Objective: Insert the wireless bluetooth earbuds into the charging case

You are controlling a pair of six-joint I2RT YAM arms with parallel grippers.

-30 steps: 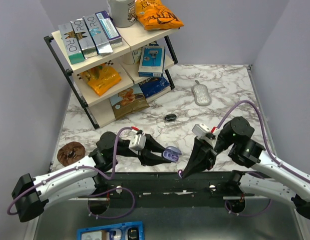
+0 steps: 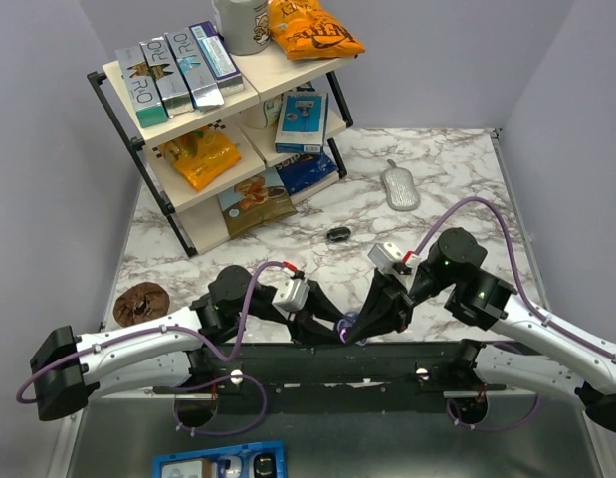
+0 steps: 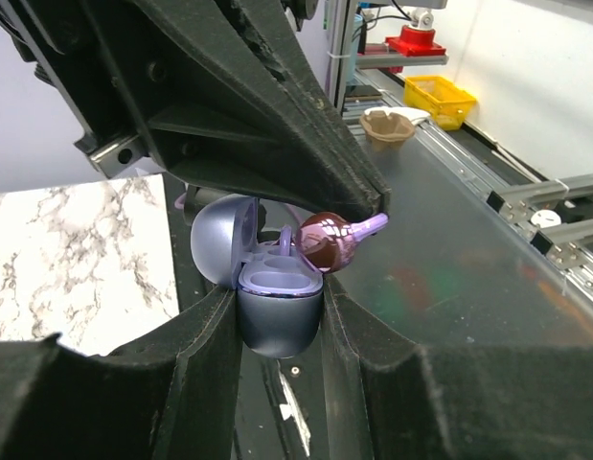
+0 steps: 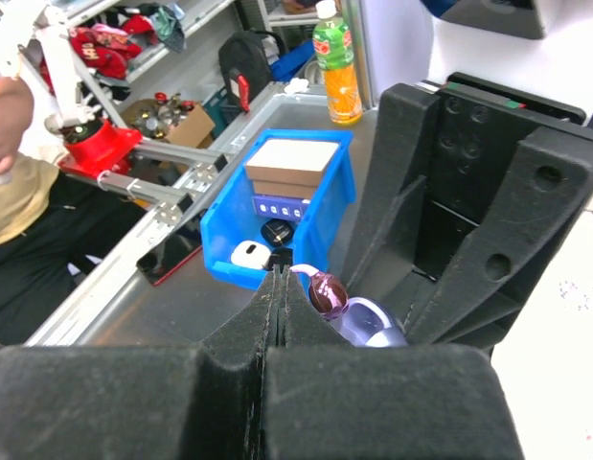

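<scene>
In the left wrist view, the purple charging case [image 3: 280, 321] is clamped upright in my left gripper, its lid [image 3: 217, 240] raised. A glossy dark-red earbud [image 3: 327, 241] with a purple stem tilts at the case's right rim, against the tip of my right gripper. The right gripper's fingers are closed together, and the stem's end meets their tips in the right wrist view. Whether the earbud touches the bottom of its slot cannot be told. From above, both grippers meet over the table's front edge and largely cover the case.
A small dark object [image 2: 338, 234] and a grey oval item [image 2: 400, 187] lie on the marble table. Shelves [image 2: 250, 100] with boxes and bags stand at the back left. A brown pouch [image 2: 141, 304] sits left. Outside the front edge is a blue bin [image 4: 210, 251].
The grippers have come together: the left with the case moved slightly right and forward, the right with the earbud moved left and down toward it. The gap between them has closed.
</scene>
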